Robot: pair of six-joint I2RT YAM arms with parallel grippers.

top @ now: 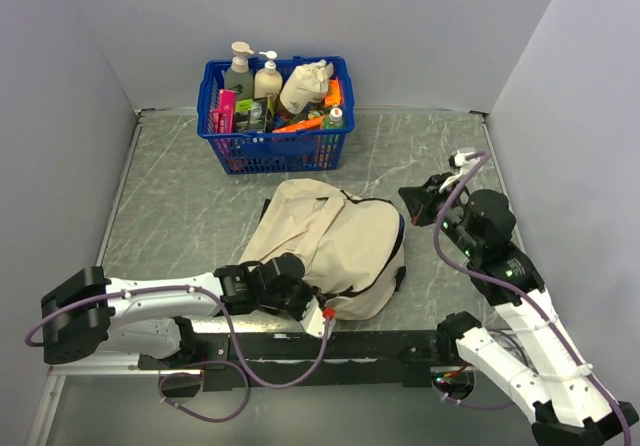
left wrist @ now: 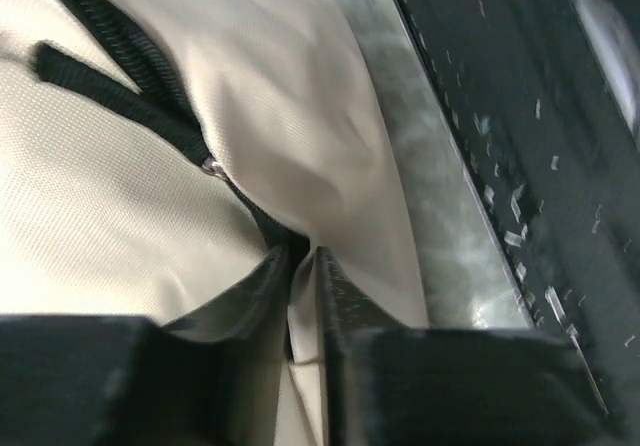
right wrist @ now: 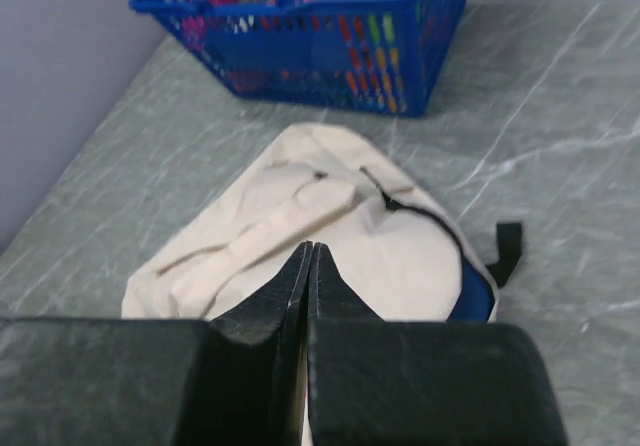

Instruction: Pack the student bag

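Note:
The beige bag lies flattened on the marble counter, with black zipper strips and dark blue lining at its right side. My left gripper is down on the bag's fabric at the zipper seam, its fingertips close together; whether fabric is between them is unclear. My right gripper is raised to the right of the bag, shut, with nothing visible between its fingers.
A blue basket packed with pump bottles, boxes and a cream pouch stands at the back. Counter is clear left and right of it. Grey walls border both sides; a dark edge runs along the front.

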